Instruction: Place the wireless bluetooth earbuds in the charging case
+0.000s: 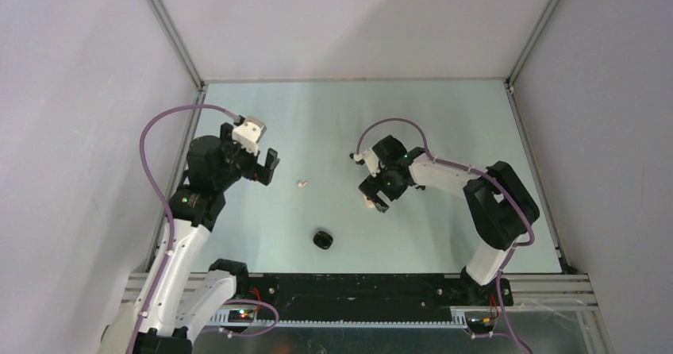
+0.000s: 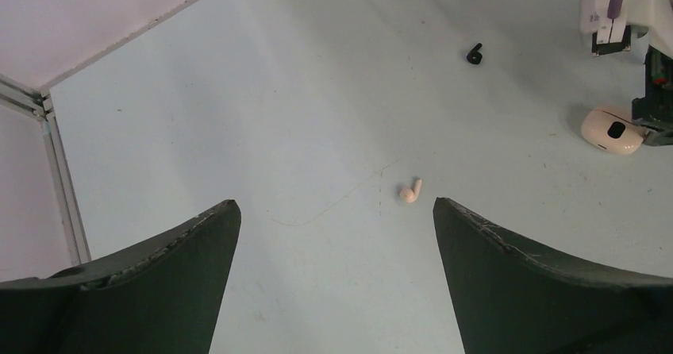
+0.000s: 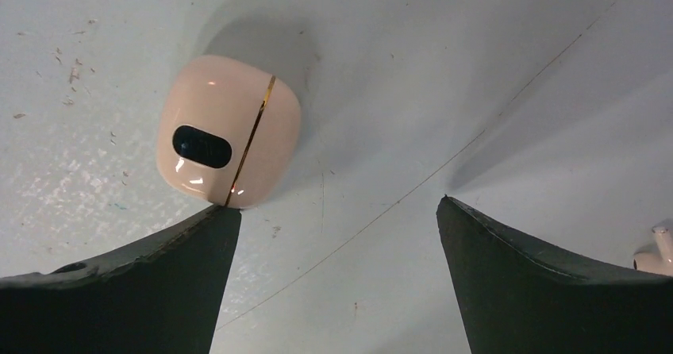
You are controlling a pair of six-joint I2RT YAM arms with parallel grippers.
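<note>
A closed pink charging case (image 3: 210, 128) lies on the table by the left fingertip in the right wrist view, outside the gap. My right gripper is open and empty above the table, partly covering the case (image 1: 368, 202) in the top view. A pink earbud (image 2: 409, 193) lies alone left of centre on the table, ahead of my left gripper, which is open and empty. A pink earbud (image 3: 655, 260) shows at the right edge of the right wrist view; I cannot tell which one it is.
A black case (image 1: 322, 240) stands near the front of the table. A black earbud (image 2: 474, 54) lies near the middle of the table. Another small black thing (image 1: 421, 187) shows beside the right arm. The far left of the table is clear.
</note>
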